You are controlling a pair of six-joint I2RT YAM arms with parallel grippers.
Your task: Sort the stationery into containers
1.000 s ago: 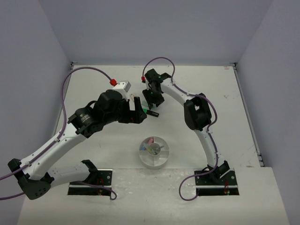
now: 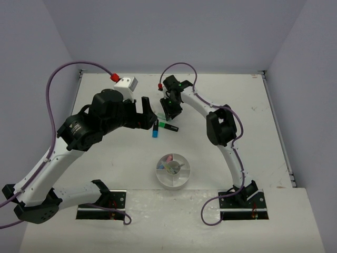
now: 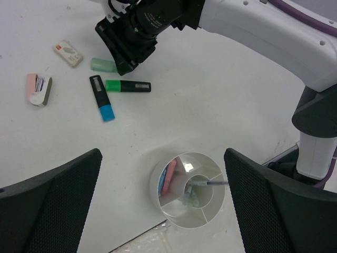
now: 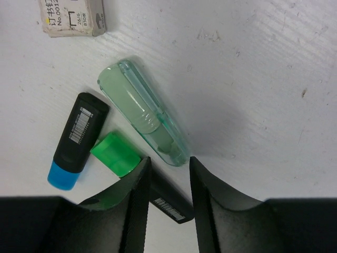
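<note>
On the white table lie a black highlighter with a blue cap (image 3: 102, 98), a black highlighter with a green cap (image 3: 128, 86), a translucent green stick (image 4: 142, 108), a small staple box (image 3: 68, 53) and a pink-and-white stapler (image 3: 39, 89). The round divided container (image 2: 174, 183) stands near the front edge, with several items inside. High over the table, my left gripper is wide open and empty. My right gripper points down close to the green stick's end and the green-capped highlighter, fingers parted and holding nothing.
My right arm (image 2: 227, 142) reaches across the table's right-centre. A scuffed pale surface lies beyond the front edge by the container. Both far sides of the table are bare.
My left arm has moved left and toward the back, and appears higher, uncovering the blue-capped highlighter in the top view. My right arm has barely shifted.
</note>
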